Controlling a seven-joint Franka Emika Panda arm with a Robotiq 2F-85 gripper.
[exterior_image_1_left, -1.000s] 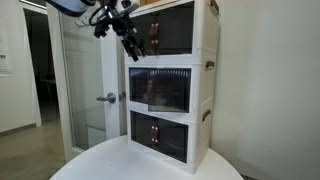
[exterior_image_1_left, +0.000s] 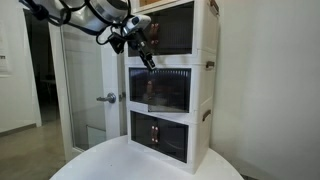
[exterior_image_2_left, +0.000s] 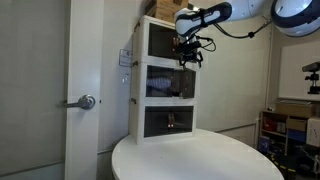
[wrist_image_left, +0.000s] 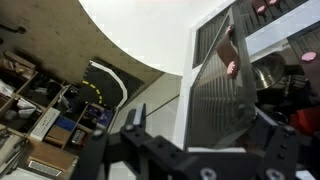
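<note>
A white three-tier cabinet (exterior_image_1_left: 203, 100) with dark see-through doors stands on a round white table. My gripper (exterior_image_1_left: 135, 56) is high in front of its upper and middle tiers, with its fingers spread apart. In the wrist view the gripper has a dark finger (wrist_image_left: 134, 122) on each side and nothing visibly held. The middle door (wrist_image_left: 210, 92) shows as a tilted, see-through panel with a reddish handle (wrist_image_left: 231, 69), and it stands partly open. Whether a finger touches this door cannot be told. A metal pot (wrist_image_left: 267, 70) shows beside it.
The round white table (exterior_image_2_left: 200, 160) is bare in front of the cabinet. Cardboard boxes (exterior_image_2_left: 165, 10) rest on top of the cabinet. A door with a metal handle (exterior_image_2_left: 86, 102) is at the left, and a shelf (exterior_image_2_left: 285, 125) stands far right.
My gripper has moved rightward and lower in front of the cabinet over the last second. The cabinet shows no clear change.
</note>
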